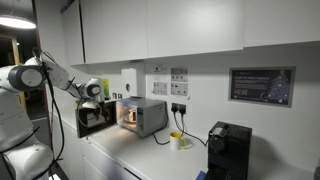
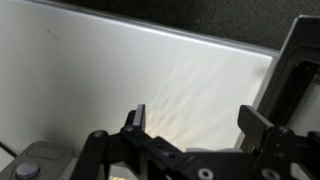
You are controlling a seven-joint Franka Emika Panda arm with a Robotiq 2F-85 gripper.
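In the exterior view my gripper [image 1: 98, 104] is at the left, beside the dark open door [image 1: 95, 118] of a silver microwave [image 1: 151, 116]. Light glows inside the microwave's opening. The wrist view shows the gripper open, its two dark fingers wide apart with nothing between them. Beyond them spreads a smooth pale panel [image 2: 150, 75], bordered by a silver edge with a dark surface past it. A black frame with a meshed inner area [image 2: 305, 100] fills the right side. Whether the fingers touch anything, I cannot tell.
A white counter [image 1: 155, 158] runs along the wall to the right. On it stand a yellow and white mug [image 1: 178, 142] and a black coffee machine [image 1: 229, 150]. White cupboards [image 1: 190, 28] hang above. Cables drop from the sockets behind the mug.
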